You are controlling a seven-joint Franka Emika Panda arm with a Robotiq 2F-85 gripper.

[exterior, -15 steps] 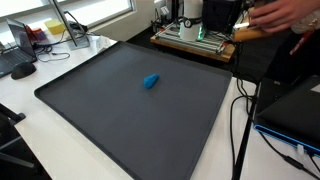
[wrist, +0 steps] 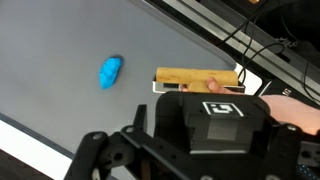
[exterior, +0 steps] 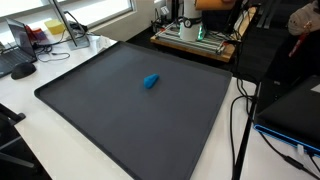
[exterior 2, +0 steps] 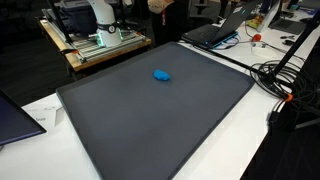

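A small blue object (exterior: 151,80) lies alone on the dark grey board. In exterior view 2 the blue object (exterior 2: 161,75) is near the board's far side, and in the wrist view the blue object (wrist: 109,72) shows at the left, clear of the gripper. My gripper stands open. A light wooden piece (wrist: 195,76) is just beyond it in the wrist view, with a person's fingers against it. Whether the wood touches my gripper, I cannot tell.
The grey board (exterior: 120,115) is otherwise bare. Cables (exterior: 238,110) run along its right side, beside a dark case (exterior: 290,120). A laptop (exterior 2: 222,25) and more cables (exterior 2: 285,80) lie past the board in exterior view 2.
The person's hand with the wooden piece was at the upper right a second ago. It has since moved up, largely out of exterior view 1. The blue object has stayed put.
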